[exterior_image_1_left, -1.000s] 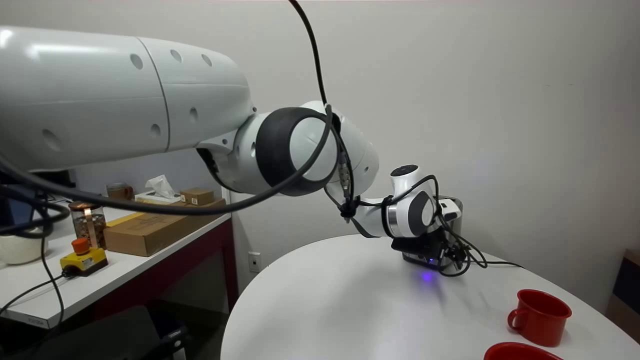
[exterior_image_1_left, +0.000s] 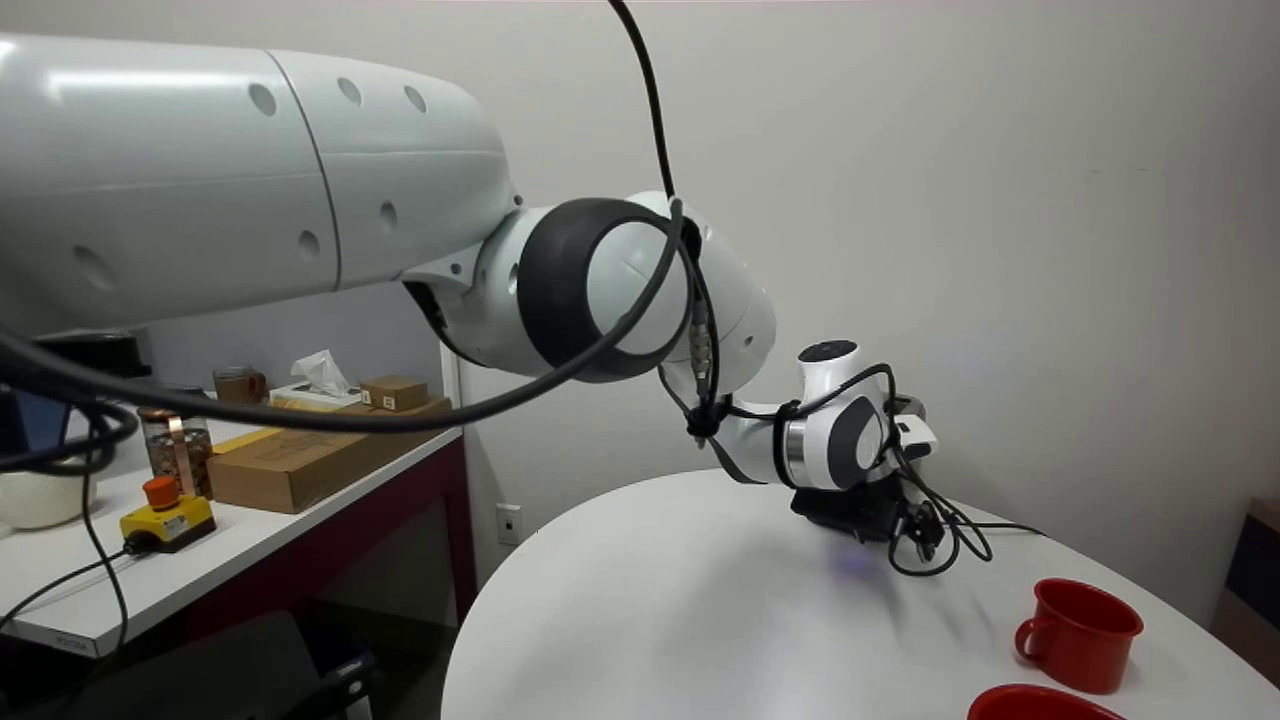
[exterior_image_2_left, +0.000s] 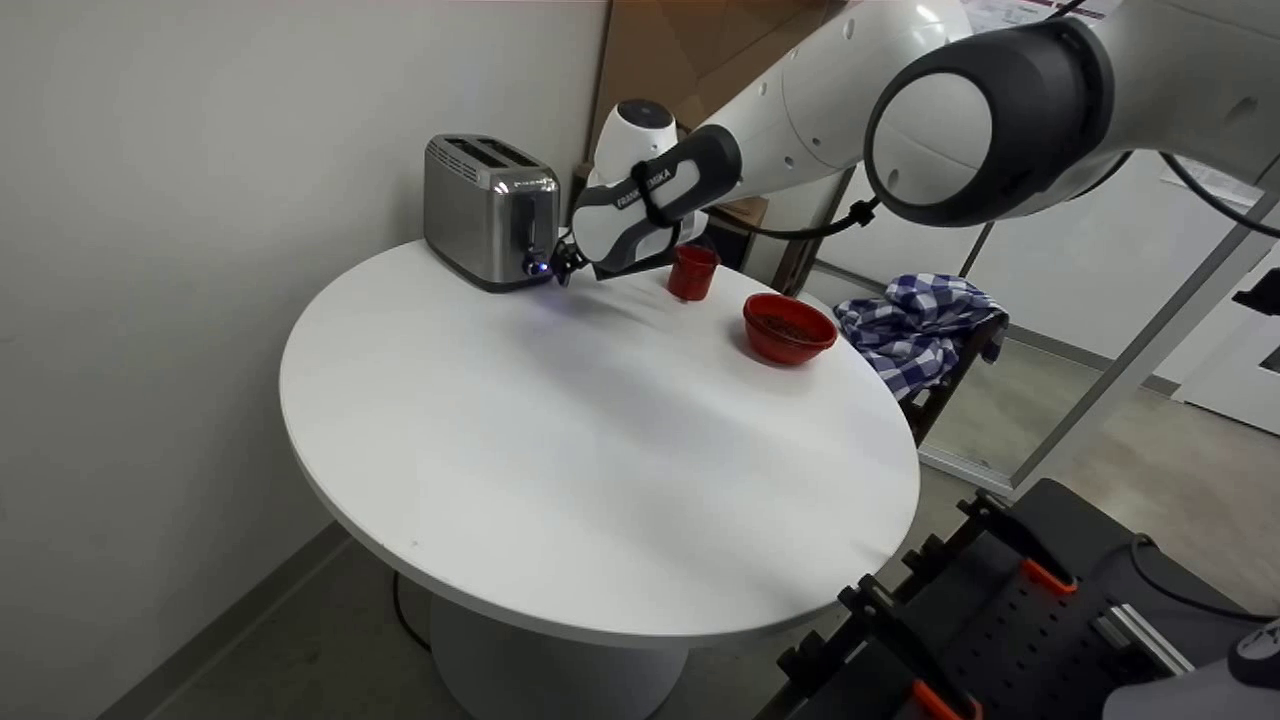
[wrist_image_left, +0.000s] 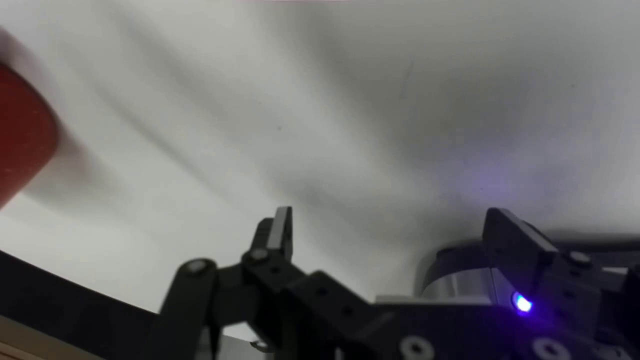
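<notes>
A silver two-slot toaster (exterior_image_2_left: 486, 222) stands against the wall on the round white table (exterior_image_2_left: 576, 480), both slots looking empty. My gripper (exterior_image_2_left: 566, 262) is low, right by the toaster's knob end, where a small blue light glows. In the wrist view, the fingers of my gripper are spread wide, with bare table showing between their tips. The right finger (wrist_image_left: 519, 246) overlaps the toaster's metal end (wrist_image_left: 459, 285) close to the lit blue spot; whether they touch I cannot tell. Exterior view 1 has the toaster mostly hidden behind the wrist.
A red mug (exterior_image_1_left: 1080, 636) and a red bowl (exterior_image_2_left: 788, 330) with dark bits inside sit on the table's far right in exterior view 2. Cables (exterior_image_1_left: 960, 528) loop around my wrist. The table's middle and front are clear.
In exterior view 1 the arm has shifted slightly right, with the wrist and gripper a little lower. It now covers more of the toaster, and the violet glow on the table is fainter.
</notes>
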